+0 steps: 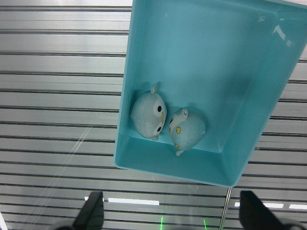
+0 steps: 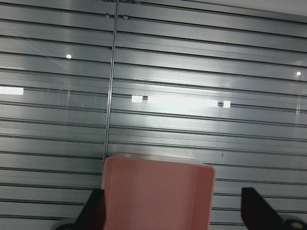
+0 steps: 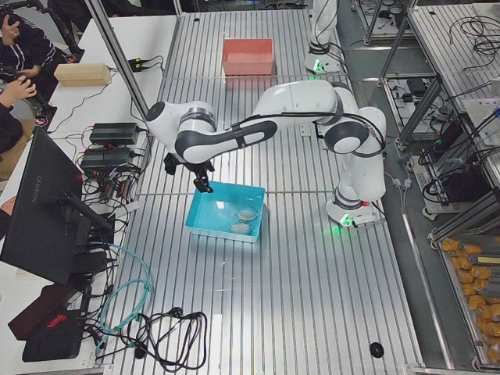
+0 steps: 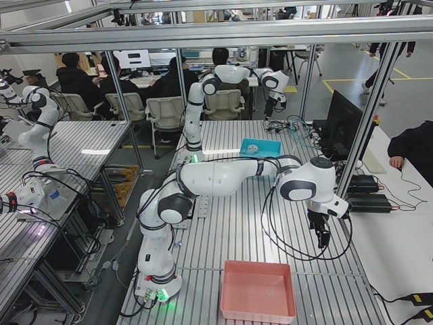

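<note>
Two pale blue plush toys with eyes (image 1: 146,115) lie side by side inside a cyan bin (image 1: 206,52). My left gripper hangs above the bin's near side, its fingers wide apart, empty. In the camera left view it is at the bin's upper left (image 3: 190,173). My right gripper is open and empty beside a pink bin (image 2: 153,191); in the camera right view it points down above the table right of that bin (image 4: 257,290).
A monitor (image 3: 43,203), power units and coiled cables (image 3: 168,336) line the left edge of the slatted table. Frame posts (image 4: 365,122) rise at the edges. The table between the two bins and below the cyan bin is largely clear.
</note>
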